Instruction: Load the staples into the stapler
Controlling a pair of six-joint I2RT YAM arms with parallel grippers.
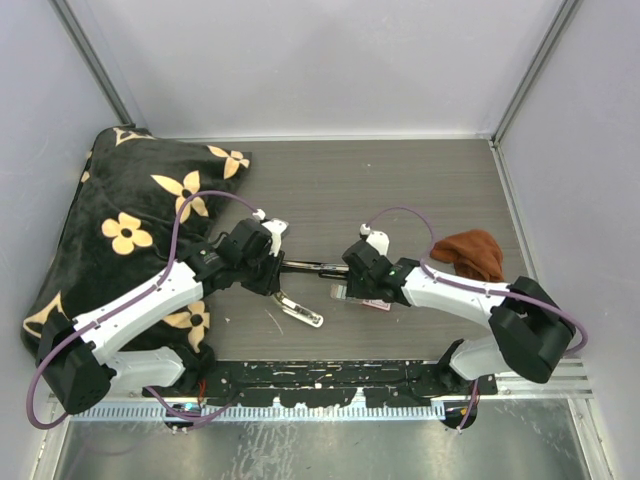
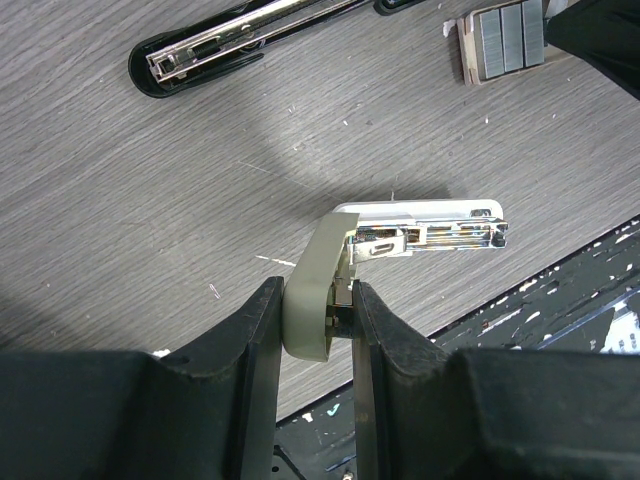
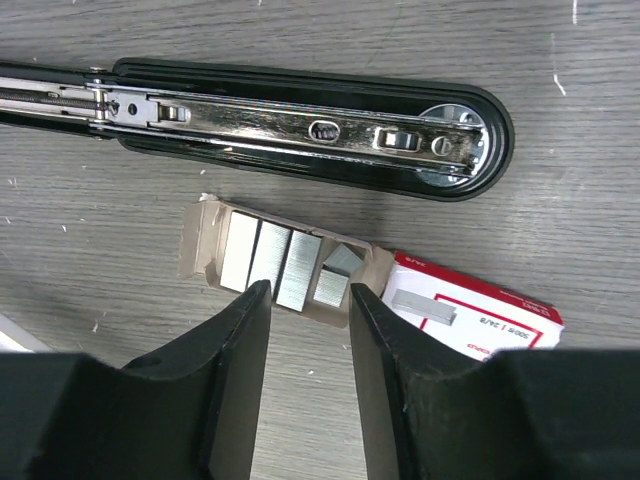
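A small white stapler [image 2: 430, 210] stands opened on the table, its metal magazine exposed in the left wrist view. My left gripper is shut on its raised cream arm [image 2: 312, 275]. In the right wrist view, an open cardboard tray of staples [image 3: 365, 268] contains several silver staple strips [image 3: 298, 272]. Over that tray hovers my right gripper, partly open, with no staples visibly gripped. The tray's lower edge is partly hidden behind the fingers [image 3: 245, 345].
A long black stapler [image 3: 300, 92] lies opened flat behind the staple tray. The red-and-white staple box [image 3: 490, 310] adjoins the tray's right side. A brown cloth [image 1: 470, 254] rests at the right, and a flowered dark cushion [image 1: 120, 215] fills the left. Bare table lies behind.
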